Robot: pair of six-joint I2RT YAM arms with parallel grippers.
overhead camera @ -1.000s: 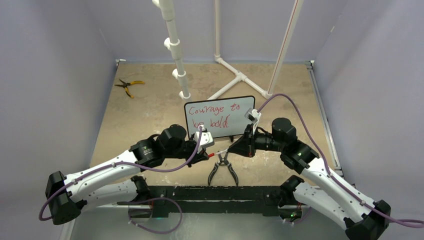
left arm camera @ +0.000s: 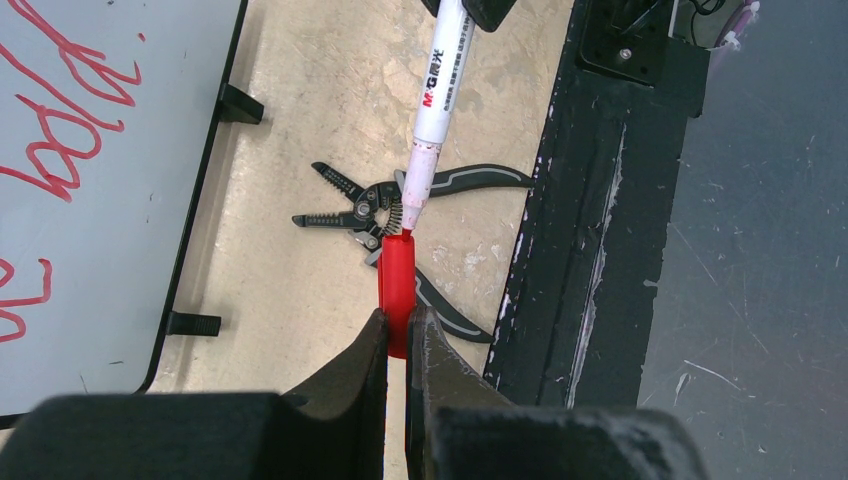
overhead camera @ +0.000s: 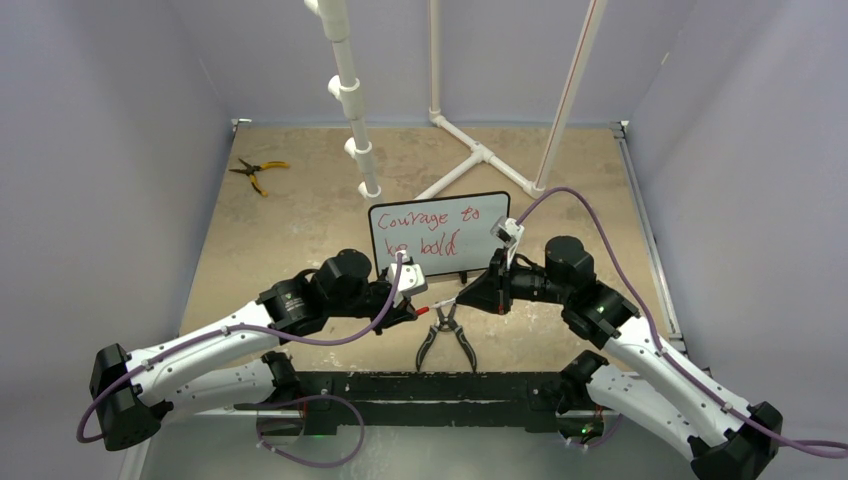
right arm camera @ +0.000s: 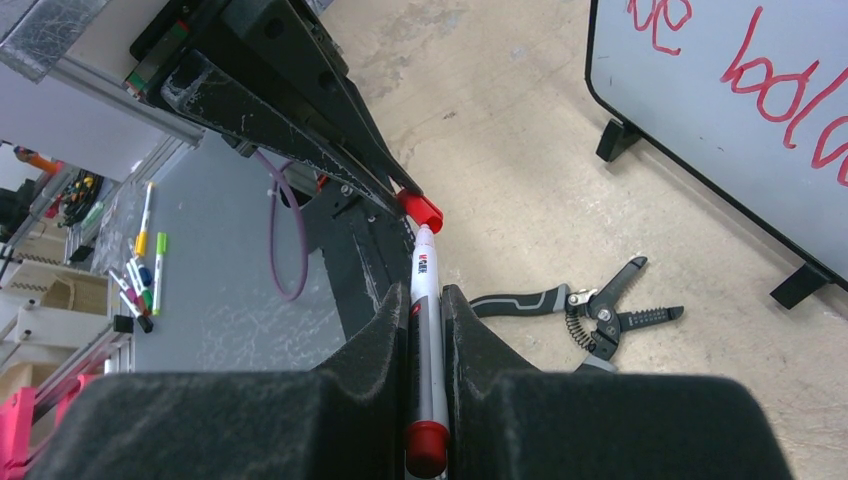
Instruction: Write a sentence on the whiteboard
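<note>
Red handwriting on the whiteboard reads "Courage to be bold". My right gripper is shut on a white marker with a red end, its tip pointing toward the left gripper. Between the fingertips of my left gripper, which is shut, sits the red cap. In the left wrist view the marker's red tip is right at the cap's mouth, with the pale front section still outside it. The two meet in front of the board, above the table.
Below the marker, grey-black wire strippers lie on the table. Yellow-handled pliers rest at the back left. White pipes stand behind the board. Several other markers lie off to the side.
Both arms stay almost where they were. At most, the gap between the cap and the marker has shifted by a hair; the writing is unchanged.
</note>
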